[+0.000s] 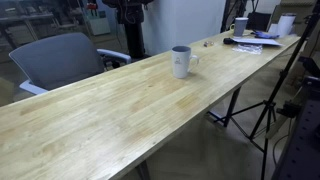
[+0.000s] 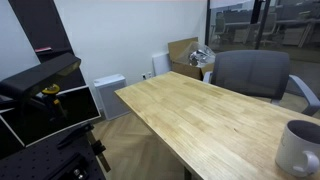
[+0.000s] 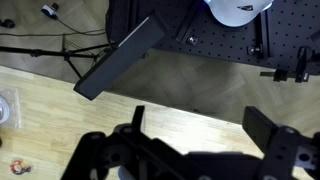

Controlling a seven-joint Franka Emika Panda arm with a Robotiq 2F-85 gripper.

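A light grey mug [image 1: 181, 62] stands upright on the wooden table [image 1: 110, 105], its handle towards the right in exterior view 1. The same mug [image 2: 298, 148] shows at the right edge of exterior view 2, with bare wood around it. In the wrist view my gripper is open, its dark fingers [image 3: 137, 120] wide apart. Nothing is between them; behind the gap are the table's edge and the floor. I cannot make out the mug clearly in that view, where the gripper body covers much of the lower part. Neither exterior view shows the gripper.
A dark perforated platform [image 3: 285, 40] lies across a floor gap from the table. An office chair [image 1: 60, 62] stands at the table's far side. Papers [image 1: 250, 40] and a grey cup [image 1: 240, 25] sit at the table's far end. Much of the tabletop is clear.
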